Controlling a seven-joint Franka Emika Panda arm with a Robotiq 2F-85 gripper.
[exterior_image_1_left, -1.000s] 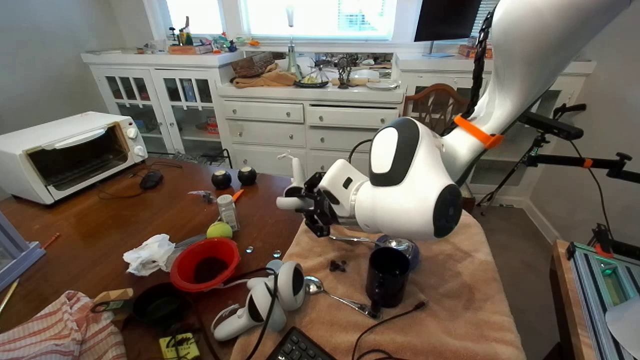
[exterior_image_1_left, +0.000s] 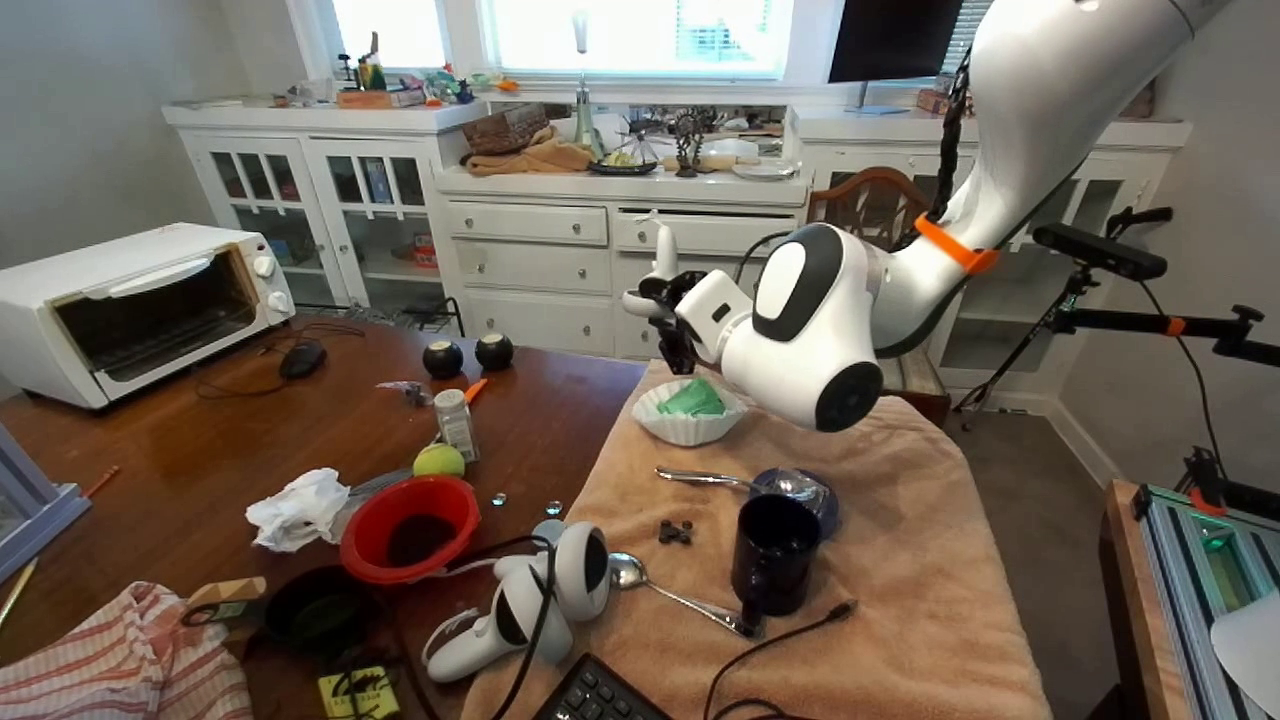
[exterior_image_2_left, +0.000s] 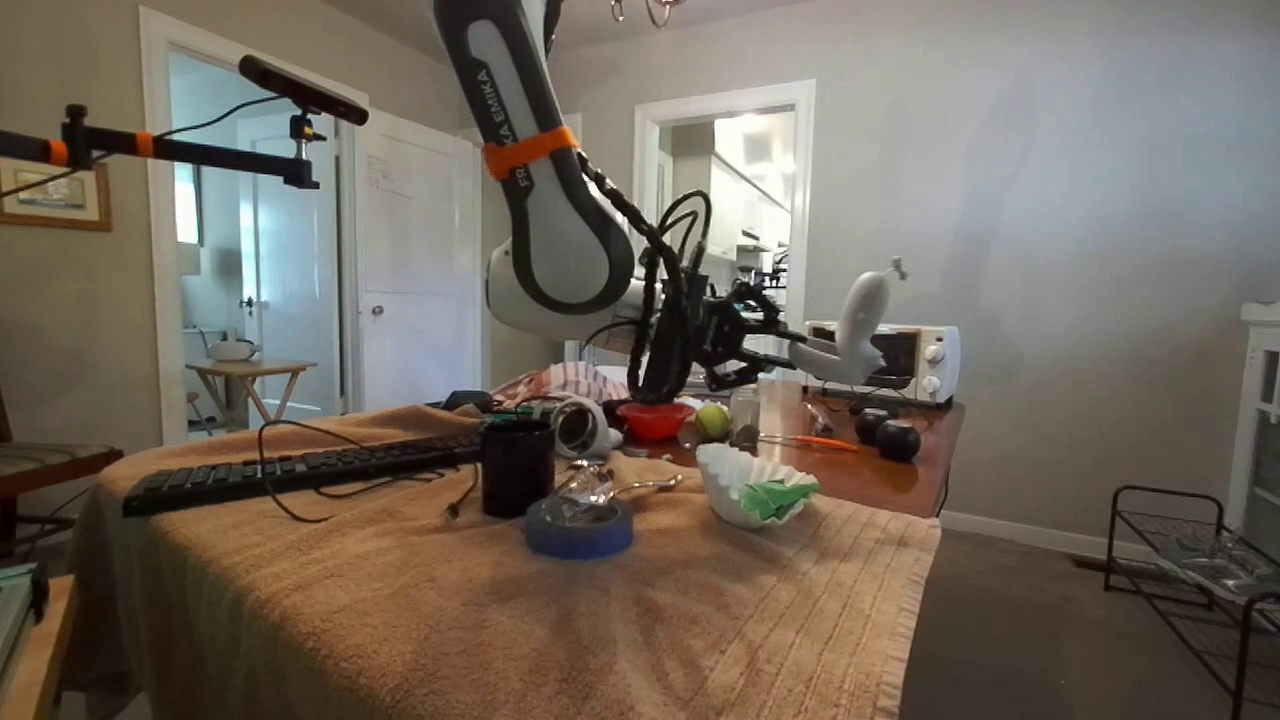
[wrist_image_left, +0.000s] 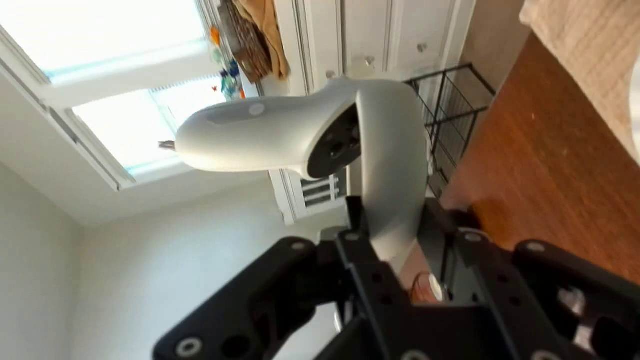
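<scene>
Held up in the air, a white VR controller (wrist_image_left: 246, 135) has its ring pinched between the black fingers of my gripper. Its handle points up in exterior view 1, where the controller (exterior_image_1_left: 666, 254) is above the far end of the towel. From the other side, in exterior view 2, the controller (exterior_image_2_left: 861, 318) is in front of the toaster oven, clear of the table. The part of the ring inside the grip is hidden by the fingers.
On the towel (exterior_image_1_left: 888, 540) are a white fluted bowl (exterior_image_1_left: 661, 422) with green contents, a dark mug (exterior_image_1_left: 774, 558), blue tape (exterior_image_2_left: 576, 534), spoons and another white controller (exterior_image_1_left: 522, 618). A red bowl (exterior_image_1_left: 360, 552) and small items crowd the wooden table.
The arm has moved back and right in exterior view 1, carrying the controller higher, toward the dresser. The white fluted bowl, hidden behind the arm before, now shows. The items on the table have not moved.
</scene>
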